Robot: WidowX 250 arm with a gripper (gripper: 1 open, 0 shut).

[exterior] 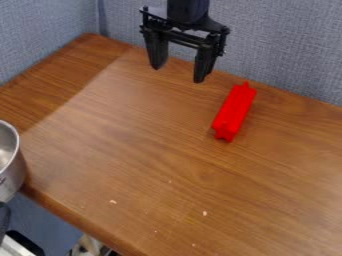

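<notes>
My gripper (pixel 179 55) hangs at the top centre, dark, its two fingers wide apart with nothing between them. To its right and lower, a red elongated block (pixel 234 110) lies on the wooden table (pixel 147 160), apart from the gripper.
A silver metal container (pixel 7 160) stands at the left edge, partly out of frame. Grey padded walls (pixel 287 50) bound the back and left. The middle and front of the table are clear.
</notes>
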